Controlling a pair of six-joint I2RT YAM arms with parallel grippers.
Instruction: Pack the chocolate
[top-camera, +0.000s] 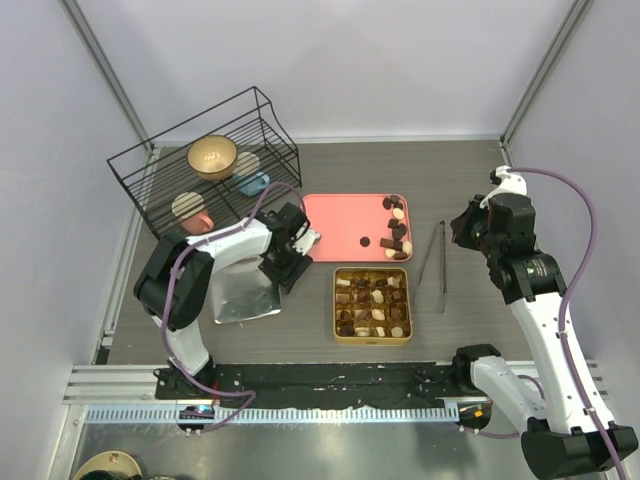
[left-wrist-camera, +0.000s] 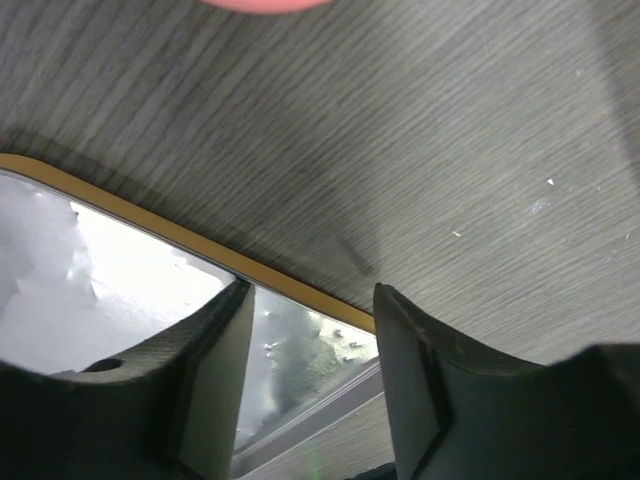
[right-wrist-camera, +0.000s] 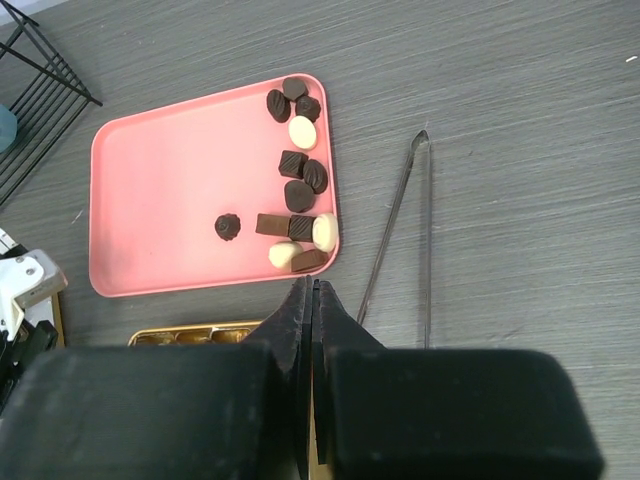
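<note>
The gold box (top-camera: 337, 305) holds many chocolates in its compartments. More chocolates (right-wrist-camera: 299, 195) lie along the right side of the pink tray (top-camera: 335, 225), behind the box. To the box's left, a clear lid (top-camera: 245, 297) with a gold rim rests on the table. My left gripper is over the lid's corner, its fingers apart with the gold-rimmed edge showing between them; contact is unclear. On the right, my right gripper (top-camera: 466, 229) hangs away from the box, shut, with nothing visible between its fingertips.
Metal tongs (top-camera: 443, 265) lie right of the box. A black wire rack (top-camera: 212, 165) holding a bowl (top-camera: 212, 157) and cups stands at the back left. The table at the back right is clear.
</note>
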